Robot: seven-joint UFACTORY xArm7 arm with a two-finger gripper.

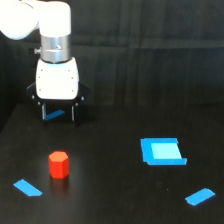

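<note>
My gripper [57, 114] hangs from the white arm at the back left, above the dark table. Its two thin dark fingers stand apart, with nothing seen held between them. A red hexagonal block [59, 165] rests on the table, lower in the view than the gripper and clear of it. To the right lies a blue-bordered square with a pale middle [164, 151], empty.
A blue tape strip [54, 115] shows behind or below the fingers. More strips lie at the front left [27, 187] and front right [200, 197]. Bare table spreads between block and square; a dark curtain [140, 55] hangs behind.
</note>
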